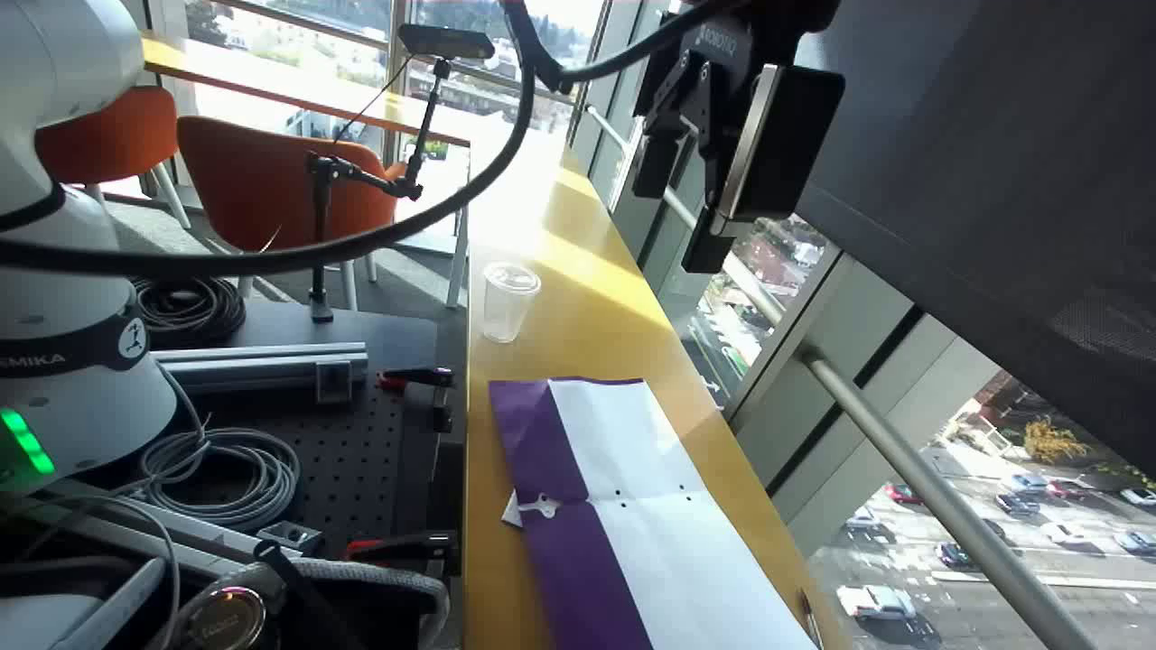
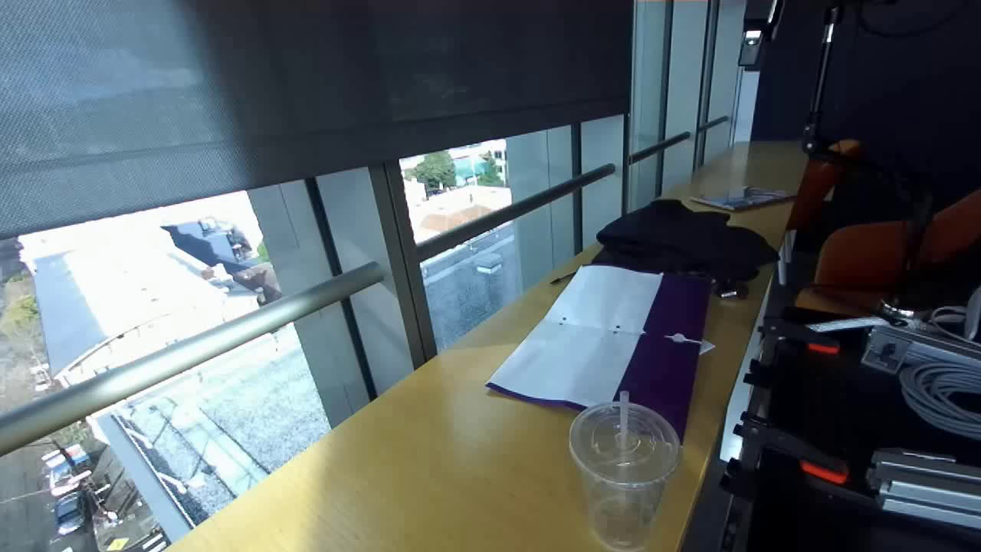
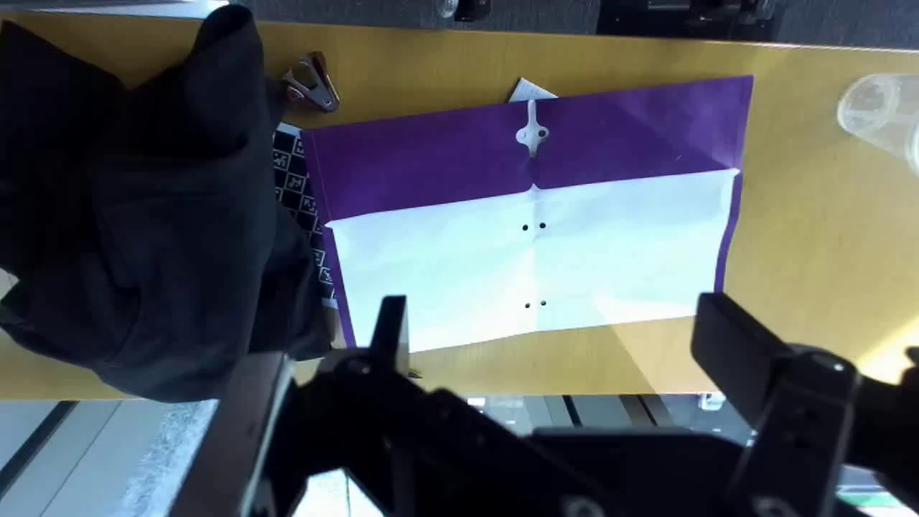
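Observation:
My gripper is open, its two fingers far apart with nothing between them. In exterior view 1 the gripper (image 1: 683,211) hangs high above the table, toward the window side. Below it a purple and white paper folder (image 3: 431,267) lies spread flat, a crease across its middle, with small dark holes and a pale fastener-like piece (image 3: 531,133) on the purple strip. The folder (image 2: 588,317) is well clear of the fingers. A clear plastic cup with a lid (image 2: 625,478) stands upright near one end of the folder; exterior view 2 shows its straw.
Dark bunched cloth (image 3: 172,224) covers the table past the folder's other end, partly over a black-and-white patterned board (image 3: 301,207). Beside it sits a small metal-and-dark clip-like tool (image 3: 311,83). Windows and a metal rail (image 1: 932,487) border the narrow yellow table (image 1: 585,292).

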